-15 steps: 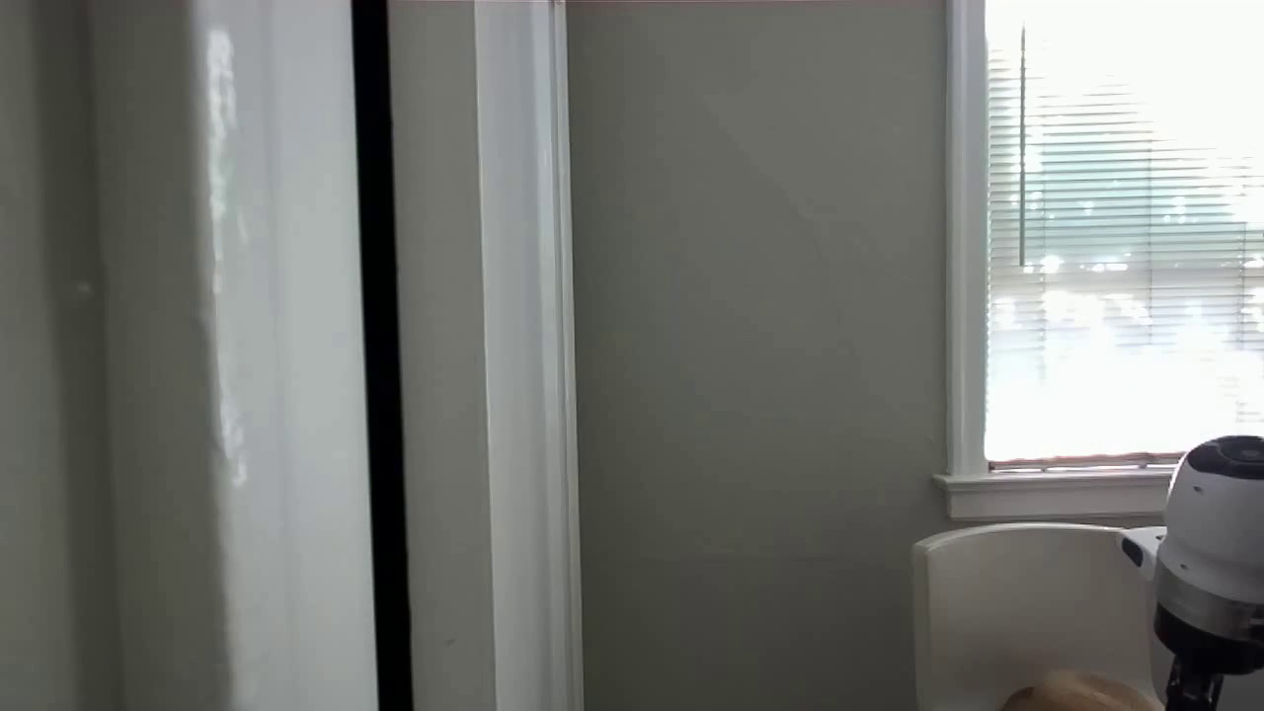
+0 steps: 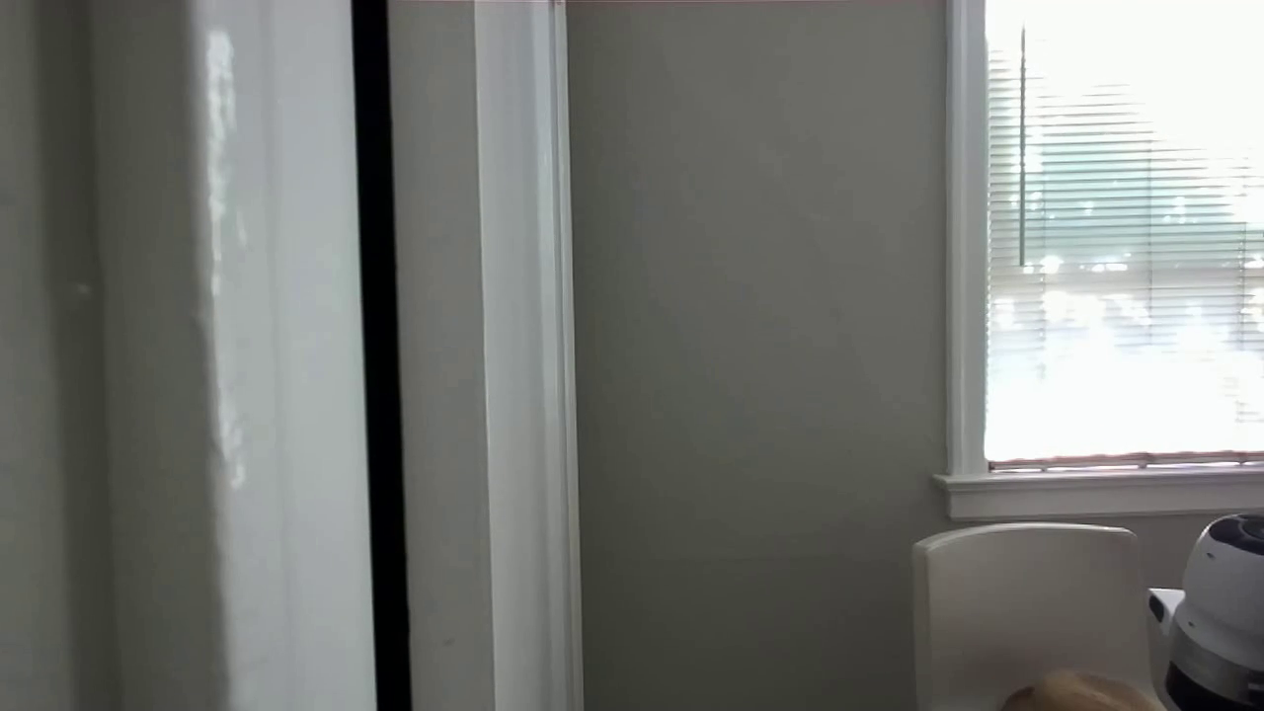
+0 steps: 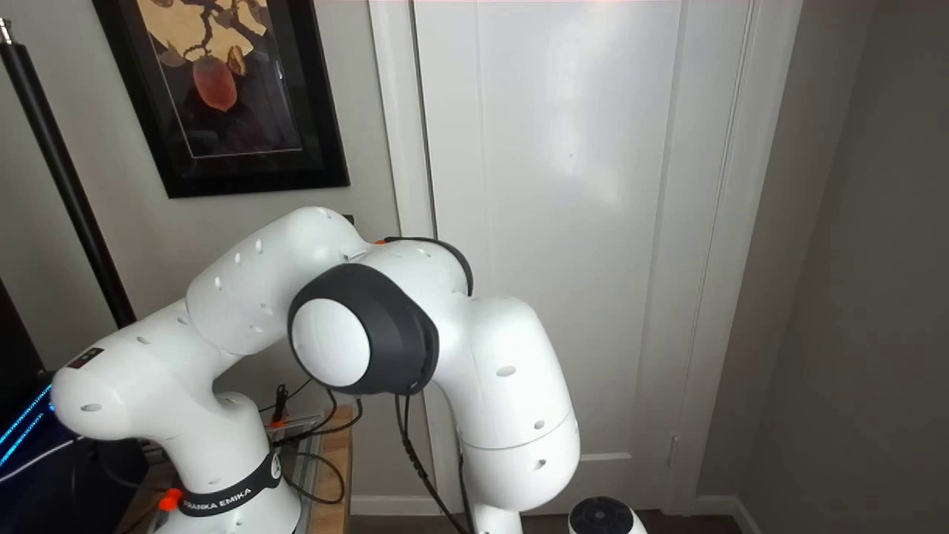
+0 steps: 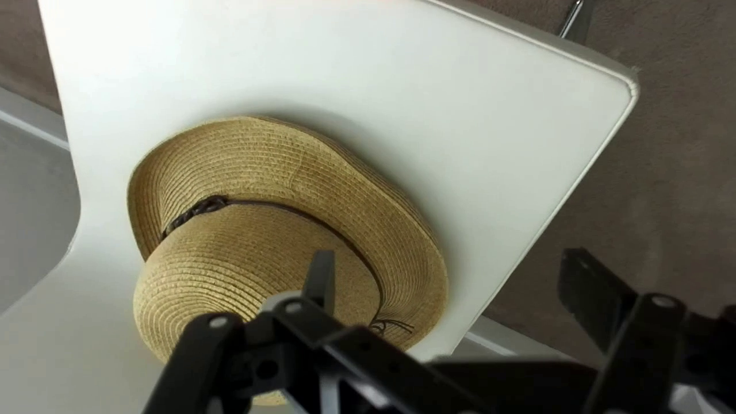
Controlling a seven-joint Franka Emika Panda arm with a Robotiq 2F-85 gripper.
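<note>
In the wrist view, a tan straw hat (image 4: 276, 165) with a thin dark braided band rests on a white chair (image 4: 476, 124), its crown and brim facing the camera. My gripper is open and seems empty, its two black fingers far apart. One finger (image 4: 321, 279) overlaps the hat's crown in the picture, while the other appears beyond the chair's edge against the floor. Whether any finger touches the hat, I cannot tell. Exterior view 1 catches only the top of the hat (image 2: 1080, 693) in front of the chair back (image 2: 1028, 592).
Brown floor (image 4: 662, 193) lies beyond the chair's edge. The arm (image 3: 525, 391) bends downward before a white door (image 3: 569, 178). A windowsill (image 2: 1102, 492) runs behind the chair. Cables (image 3: 414, 449) hang beside the arm.
The hat and chair look unmoved.
</note>
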